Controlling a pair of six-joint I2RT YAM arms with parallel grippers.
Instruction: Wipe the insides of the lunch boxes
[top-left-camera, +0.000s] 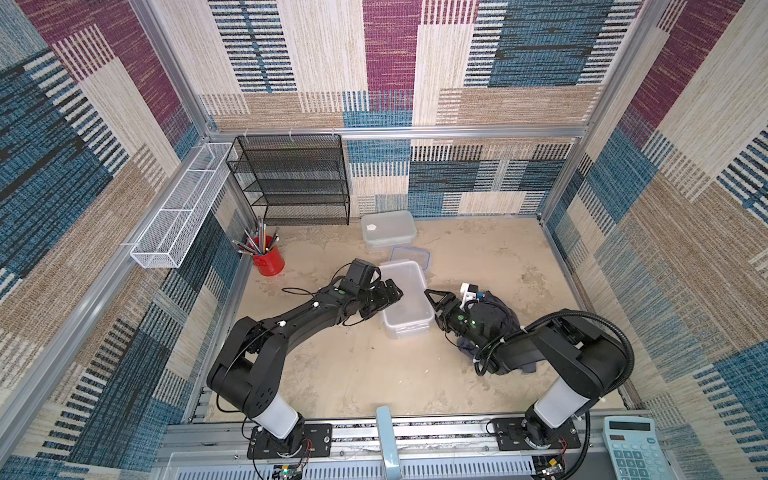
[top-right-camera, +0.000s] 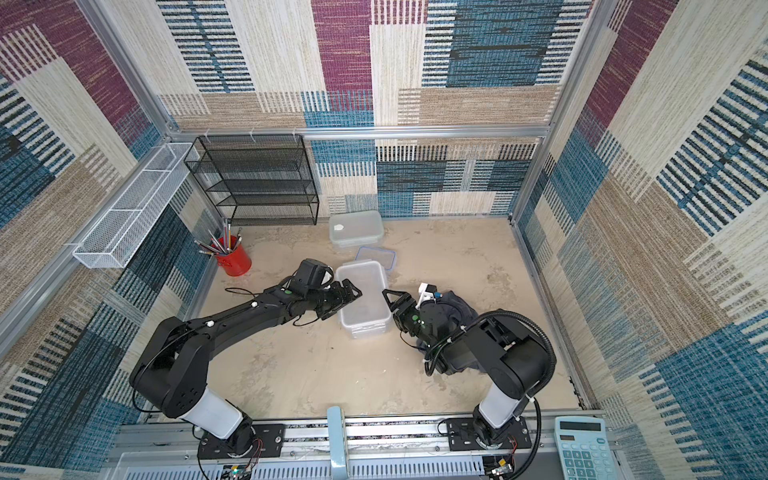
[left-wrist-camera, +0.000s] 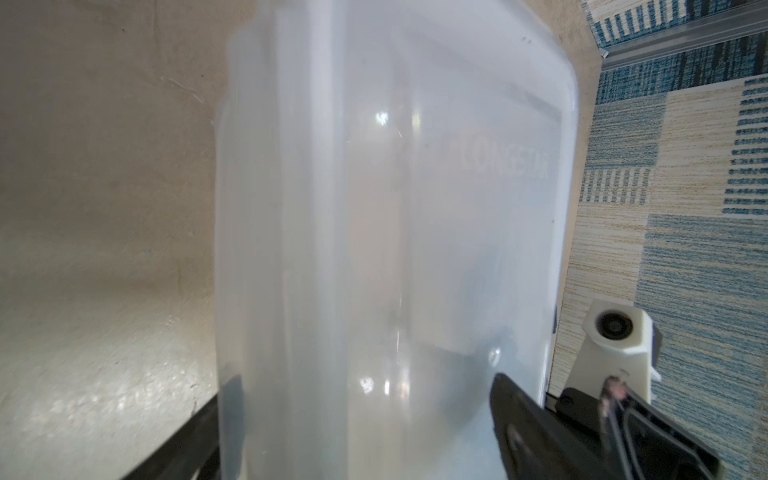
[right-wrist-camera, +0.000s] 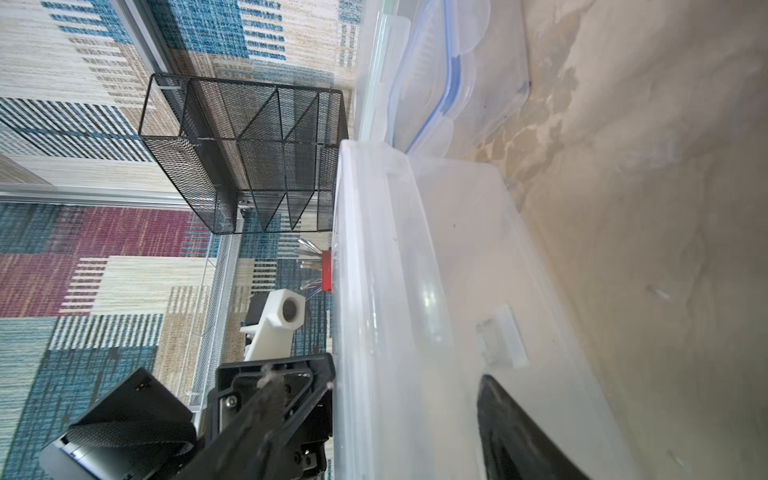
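Observation:
A translucent lunch box (top-left-camera: 408, 296) stands mid-table, with my left gripper (top-left-camera: 393, 291) at its left side and my right gripper (top-left-camera: 435, 297) at its right side. In the left wrist view the box's pale body (left-wrist-camera: 400, 200) lies between the open left fingers. In the right wrist view the box's rim and wall (right-wrist-camera: 384, 296) run between the right fingers, which stand apart. A second box (top-right-camera: 356, 228) is at the back, with a small clear blue-edged box (top-right-camera: 376, 257) before it. A dark cloth (top-right-camera: 460, 308) lies under and behind my right arm.
A red pen cup (top-left-camera: 268, 260) stands at the back left, beside a black mesh shelf (top-left-camera: 292, 180). A white wire basket (top-left-camera: 176, 208) is on the left wall. The back right and front middle of the table are clear.

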